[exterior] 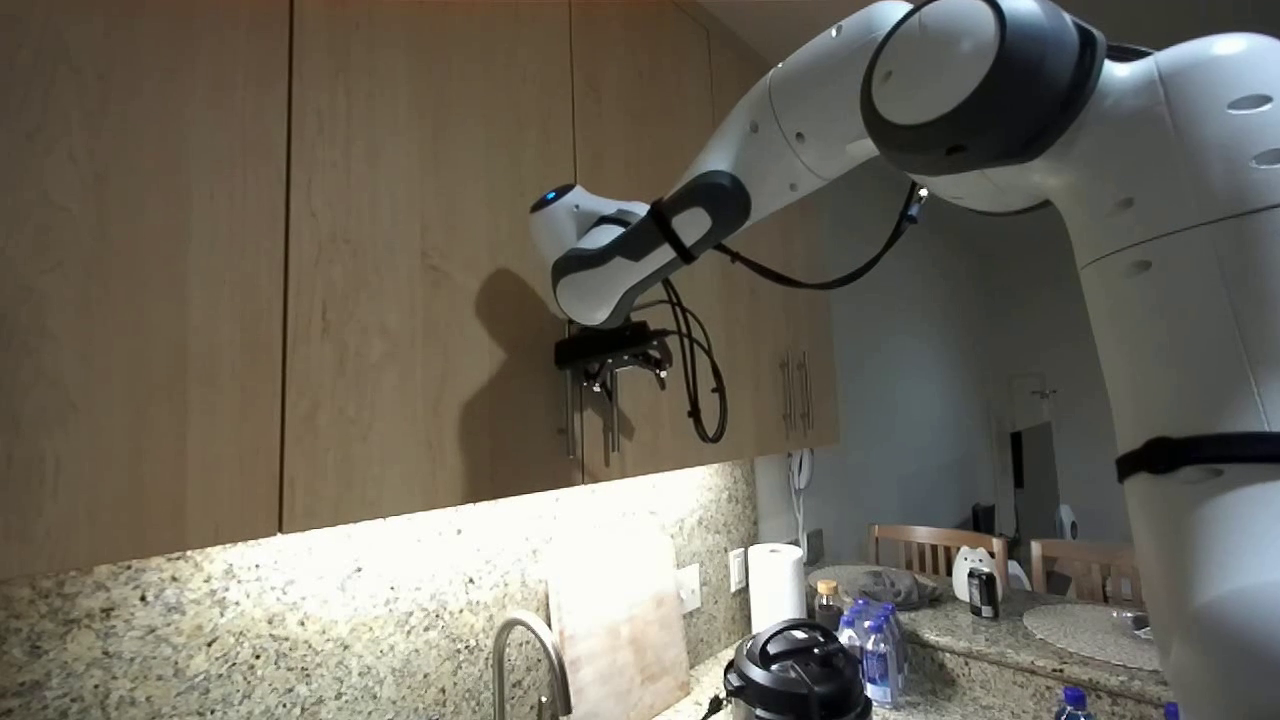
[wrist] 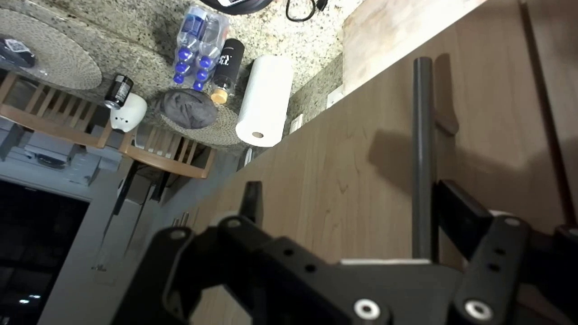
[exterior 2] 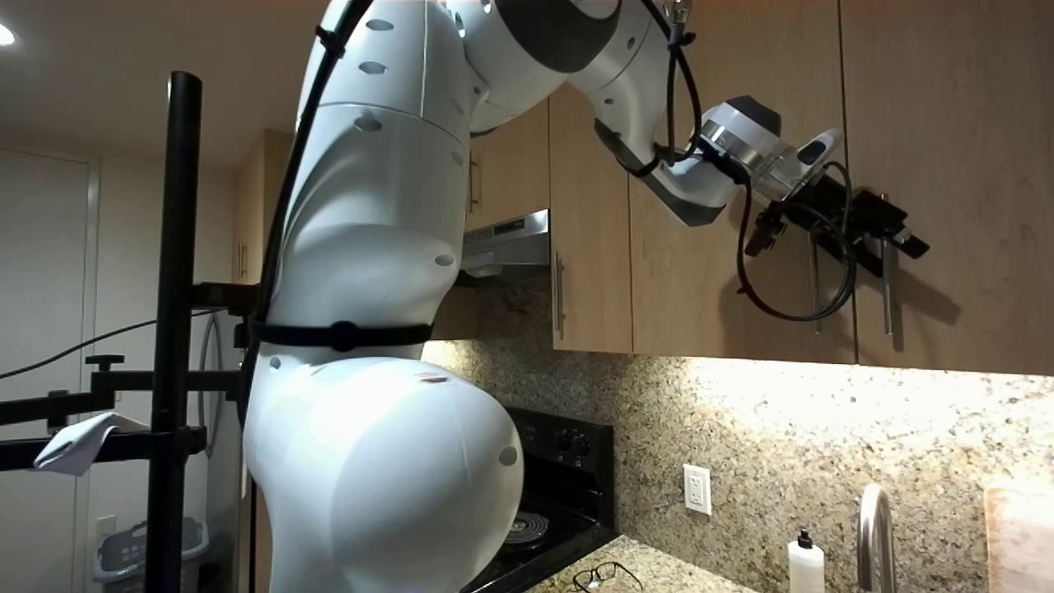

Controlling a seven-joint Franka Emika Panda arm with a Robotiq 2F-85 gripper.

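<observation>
A bar handle (wrist: 424, 157) on the wooden cabinet door (wrist: 336, 189) stands between my gripper's fingers in the wrist view. My gripper is open, its fingers wide apart. The handle lies close beside the right-hand finger (wrist: 460, 211); whether they touch I cannot tell. Far more room separates it from the left-hand finger. In exterior view 1 the gripper (exterior: 629, 382) is at the upper part of this handle (exterior: 614, 420), with a second handle (exterior: 570, 414) just to the left on the neighbouring door. Both cabinet doors look shut.
Below the cabinets are a faucet (exterior: 528, 648), a leaning board (exterior: 618, 618), a black-lidded cooker (exterior: 798, 672) and a paper towel roll (exterior: 776, 586). Water bottles (exterior: 879, 660) stand beside the cooker. A cable loop (exterior: 708, 384) hangs beside the gripper.
</observation>
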